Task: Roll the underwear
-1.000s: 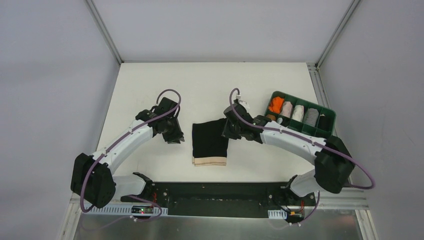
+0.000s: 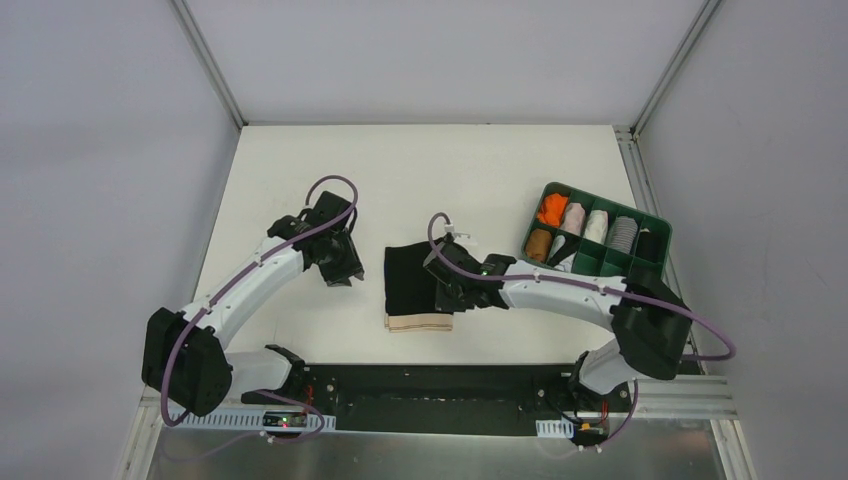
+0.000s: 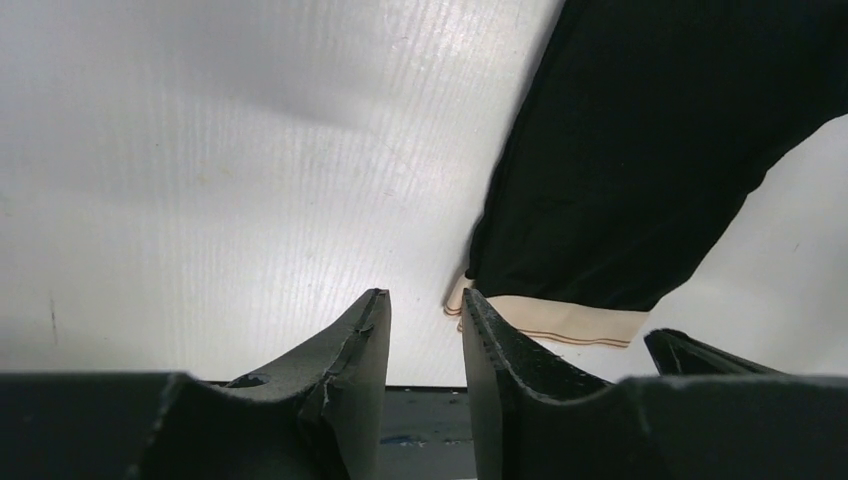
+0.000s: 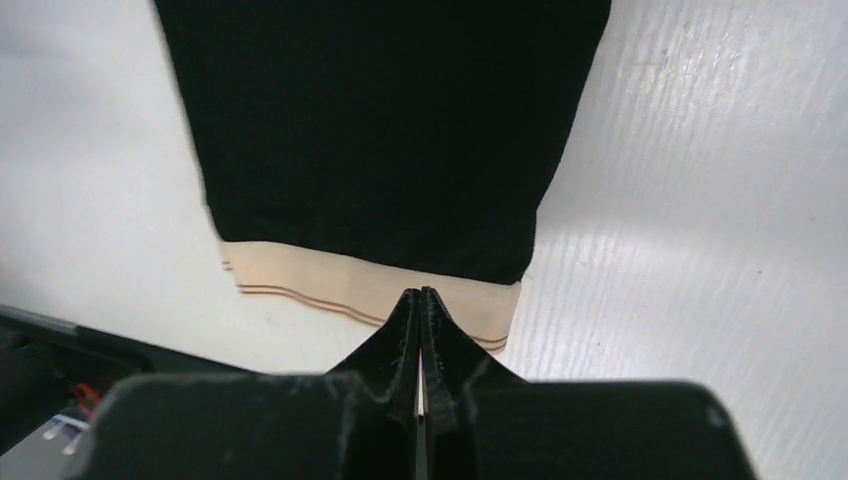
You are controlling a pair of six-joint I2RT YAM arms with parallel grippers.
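The black underwear [image 2: 412, 280] lies flat in a folded rectangle at the middle of the table, its beige waistband [image 2: 420, 323] along the near edge. My left gripper [image 2: 346, 281] hangs to the left of the cloth, apart from it. In the left wrist view a gap with nothing in it shows between the fingers. My right gripper [image 2: 452, 308] is over the cloth's near right corner, hiding part of it. Its fingertips meet in the right wrist view, in front of the beige waistband [image 4: 380, 292]; no cloth shows between them.
A green divided box [image 2: 657, 215] stands at the right, with several rolled pieces in its compartments, among them an orange one [image 2: 552, 209]. Bare white table [image 2: 430, 180] stretches behind the cloth and to its left.
My right gripper has come nearer the front edge and shifted left, over the cloth's right near corner. The left arm has barely shifted. The underwear looks unmoved.
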